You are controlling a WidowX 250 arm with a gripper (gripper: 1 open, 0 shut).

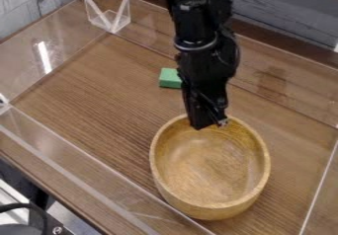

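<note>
My black gripper [205,116] hangs from the arm in the upper middle, just over the back rim of a tan wooden bowl [209,170]. Its fingertips look close together, with nothing visible between them. A green block [171,78] lies on the wooden table behind the arm, to its left, partly hidden by it.
A clear wire-like or plastic holder [109,12] stands at the back left. The wooden table [79,101] is bare left of the bowl, and also to its right. A black cable lies at the bottom left corner.
</note>
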